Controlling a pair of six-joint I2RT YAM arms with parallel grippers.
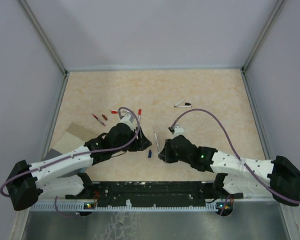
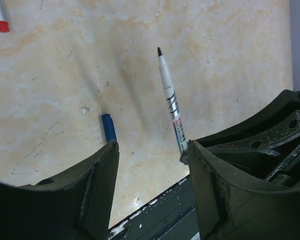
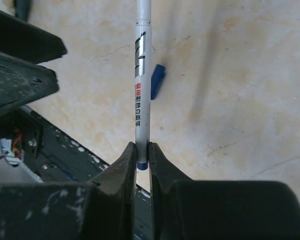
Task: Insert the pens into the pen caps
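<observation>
A white pen (image 2: 171, 100) with printed lettering and a dark tip stands out in front of my right gripper, which is shut on its blue-ended lower part. A short dark blue cap (image 2: 109, 126) lies on the table to the left of the pen in the left wrist view; it also shows behind the pen in the right wrist view. My left gripper is open, empty, just left of and facing the right gripper, above the table near the cap.
Several pens and caps lie at the upper left of the table, with red pieces (image 1: 104, 117) among them. More white pens (image 1: 183, 106) and a black piece lie at the back right. A flat board (image 1: 75, 132) lies at the left.
</observation>
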